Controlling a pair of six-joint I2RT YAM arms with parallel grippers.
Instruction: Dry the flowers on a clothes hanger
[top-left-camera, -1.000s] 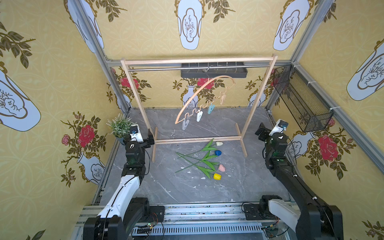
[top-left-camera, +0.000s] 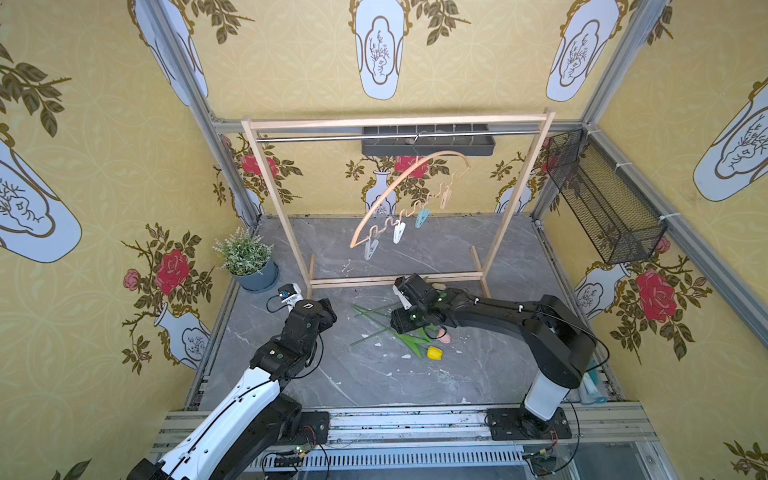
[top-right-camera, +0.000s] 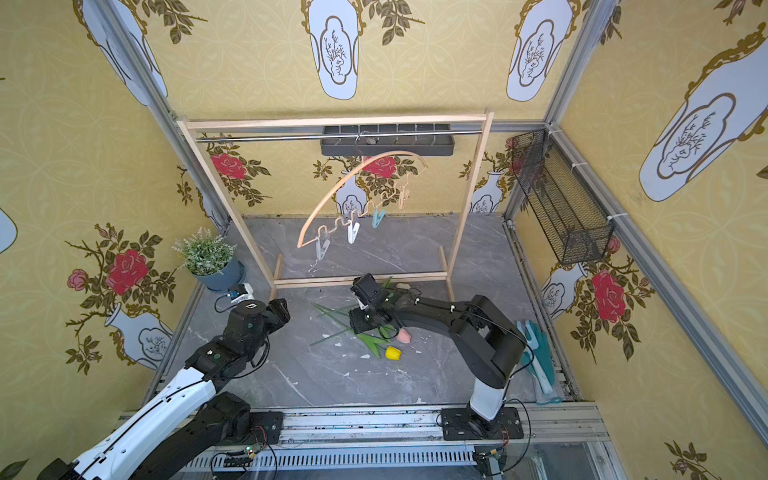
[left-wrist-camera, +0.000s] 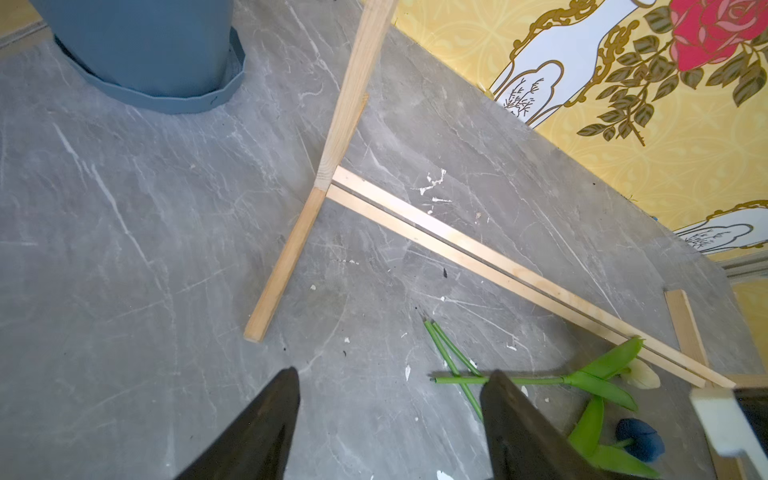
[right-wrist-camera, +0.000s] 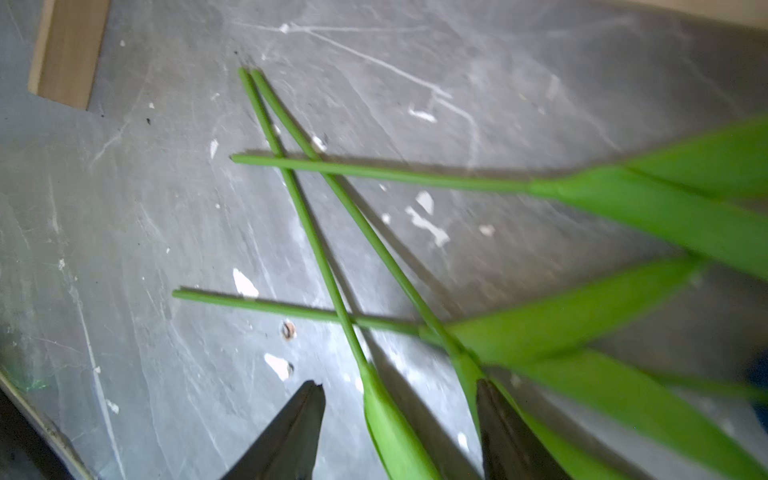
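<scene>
Artificial tulips lie on the grey floor in front of the rack: a yellow one (top-left-camera: 434, 353), a pink one (top-left-camera: 445, 336), a blue one (left-wrist-camera: 640, 439) and a white one (left-wrist-camera: 642, 374). My right gripper is open above their green stems (right-wrist-camera: 320, 248); two of these run down between its fingers, apparently ungripped. Over bare floor left of the flowers, my left gripper stands open and empty. The wooden hanger (top-left-camera: 408, 169) hangs slanted from the rack's metal rod (top-left-camera: 336, 138), carrying grey (top-left-camera: 371, 247), white (top-left-camera: 399, 232), blue (top-left-camera: 421, 217) and beige (top-left-camera: 445, 198) clips, all without flowers.
A potted plant (top-left-camera: 257, 276) stands left of the rack, near my left arm. The rack's low wooden crossbars (left-wrist-camera: 480, 265) run behind the flowers. A black mesh basket (top-left-camera: 608, 200) is on the right wall. Front left floor is clear.
My right arm has swung left from beside the rack's right post to above the tulip stems. The left gripper has moved right and a little forward from beside the plant. The flowers look unmoved.
</scene>
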